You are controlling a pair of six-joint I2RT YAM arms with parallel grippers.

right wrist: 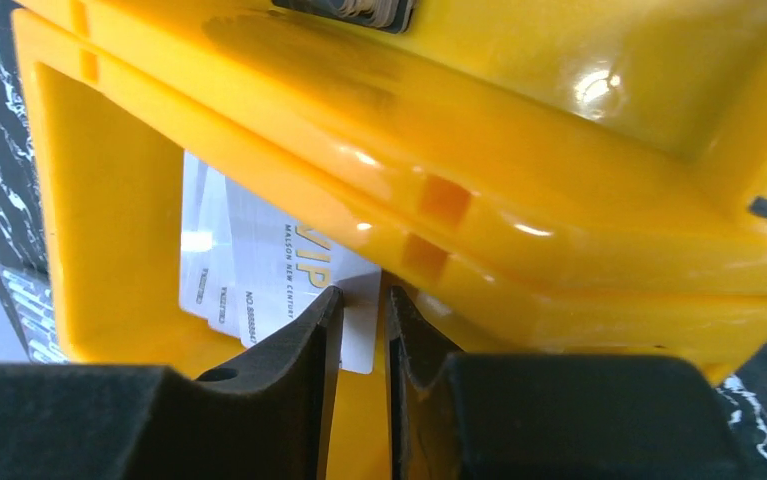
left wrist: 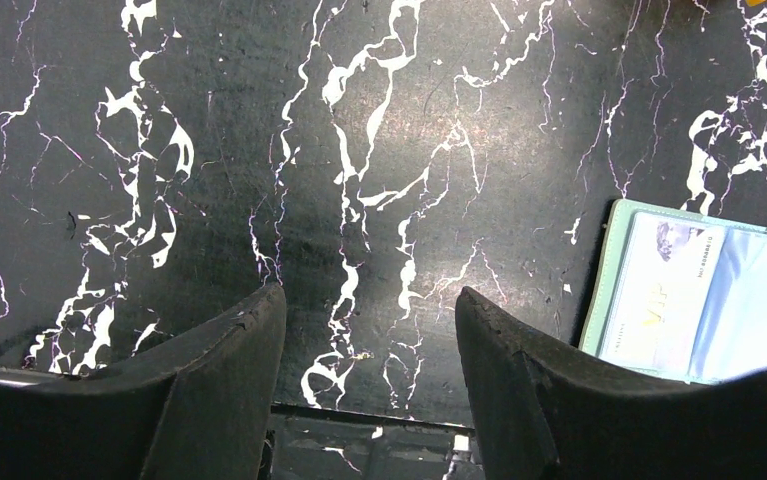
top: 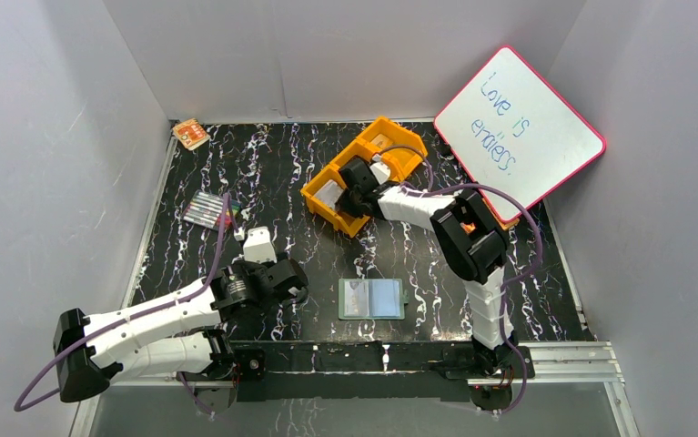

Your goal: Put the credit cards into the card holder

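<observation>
Several white cards (right wrist: 304,270), one printed "VIP", lie overlapping in one compartment of the yellow bin (right wrist: 109,200). Inside that compartment, my right gripper has its fingertips close together with a narrow gap. One finger overlaps the top card near its edge; no card is visibly pinched. An open card holder (top: 372,299) with a green border lies flat at the front middle of the table; a printed white panel fills its left half, light blue its right. My left gripper hangs left of the holder, its fingers wide apart and empty.
Coloured markers (top: 208,211) and a small orange packet (top: 191,134) lie at the left. A whiteboard (top: 520,132) leans at the back right. Bare dark table surrounds the holder.
</observation>
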